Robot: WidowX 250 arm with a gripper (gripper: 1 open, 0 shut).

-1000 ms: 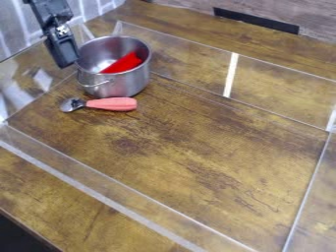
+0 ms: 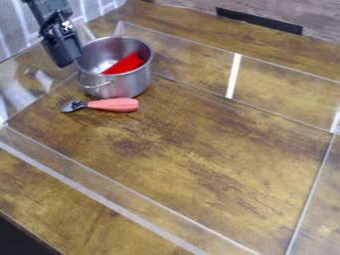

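A steel pot (image 2: 113,82) stands on the wooden table toward the back left, with a red object (image 2: 125,63) inside it. In front of the pot lies a utensil with a pink handle (image 2: 115,105) and a metal head (image 2: 74,106), which looks like a pizza cutter. My black gripper (image 2: 63,52) hangs at the upper left, just above and beside the pot's left rim, with its fingers open. Nothing is visible in it, though the fingers are small and dark in this view.
A clear-edged border with white tape (image 2: 234,76) surrounds the work area on the table (image 2: 200,159). The middle and right of the area are bare. A grey board (image 2: 276,22) runs along the back edge.
The gripper has shifted slightly. The pot, the red object and the pink-handled utensil look unmoved.
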